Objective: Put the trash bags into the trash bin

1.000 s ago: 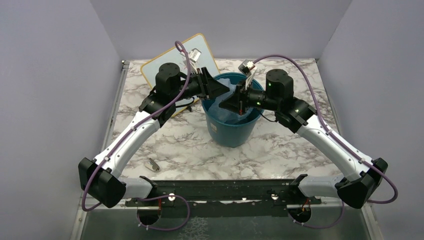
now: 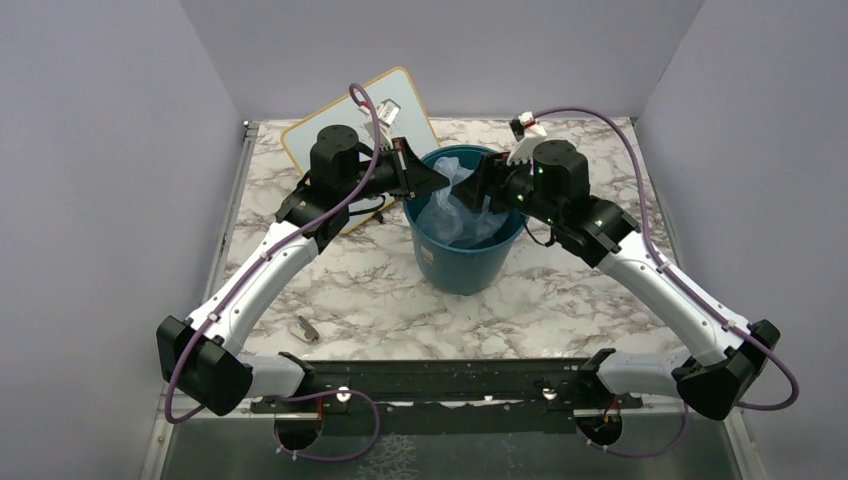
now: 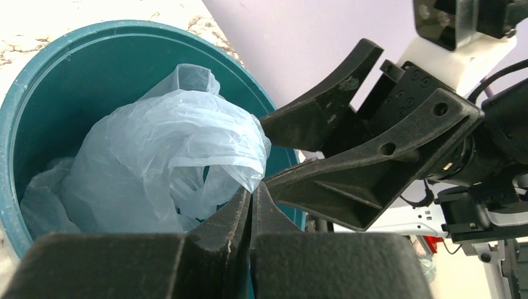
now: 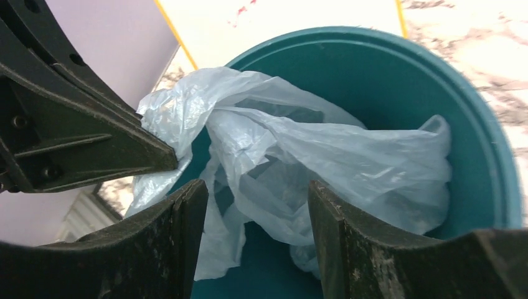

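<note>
The dark teal trash bin (image 2: 462, 272) stands upright mid-table with a crumpled, pale translucent trash bag (image 2: 447, 221) spread inside it. My left gripper is shut on an edge of the bag, which rises from the bin to its fingertips; in the top view this gripper (image 2: 447, 182) is over the bin's left part. Over the bin's right part, my right gripper (image 2: 477, 194) faces it. In the right wrist view the right gripper is open, with bag folds (image 4: 274, 205) beyond and below the gap. Whether its fingers touch the bag, I cannot tell.
Behind the bin's left side lies a white board (image 2: 415, 108) with a yellow edge. A small grey-brown item (image 2: 305, 329) rests at the table's front left. The marble-patterned table (image 2: 370, 300) is otherwise clear in front of the bin.
The left gripper has gone from open to shut on the bag. The right gripper is a little farther right, its fingers wider apart than about a second ago.
</note>
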